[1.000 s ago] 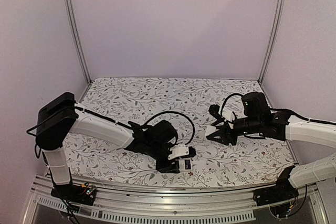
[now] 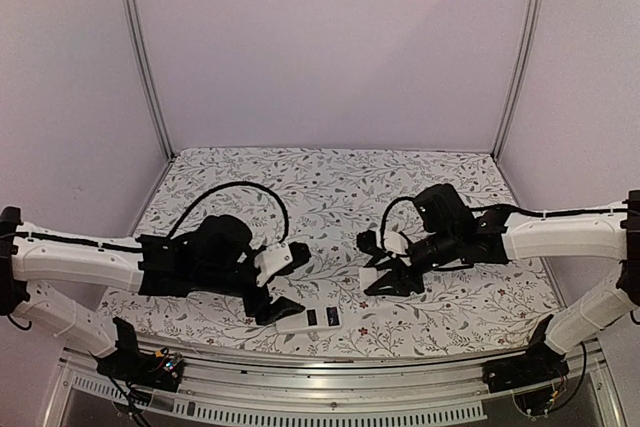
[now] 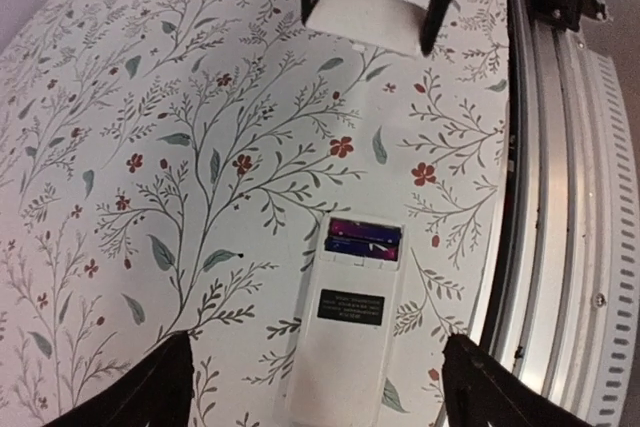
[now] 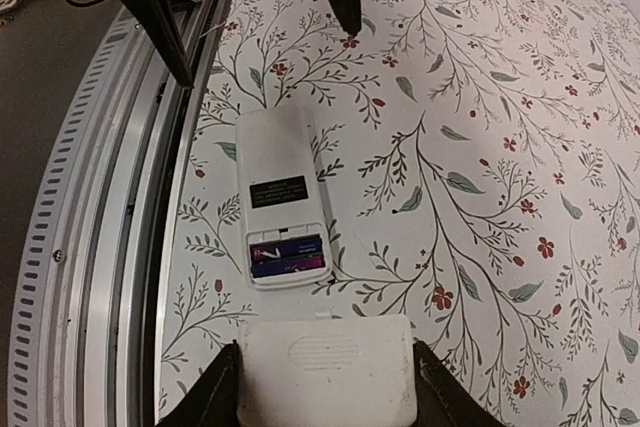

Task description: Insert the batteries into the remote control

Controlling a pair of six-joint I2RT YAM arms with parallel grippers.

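The white remote control (image 3: 340, 367) lies back-up on the table, and its uncovered compartment at the right end holds two purple batteries (image 3: 362, 240) side by side. In the right wrist view the same batteries (image 4: 287, 256) face my right gripper, which is shut on the white battery cover (image 4: 327, 372). That cover (image 3: 367, 19) hangs above the table, right of the remote and apart from it. My left gripper is open above the remote's far end, its dark fingers (image 3: 150, 387) spread either side with nothing between them.
A metal rail (image 2: 330, 387) runs along the table's front edge, close to the remote. The floral tabletop (image 2: 320, 182) behind both arms is clear.
My left gripper has backed off to the left, uncovering the remote, which has shifted left from where it lay a second ago. My right gripper has moved left and nearer the remote with the cover.
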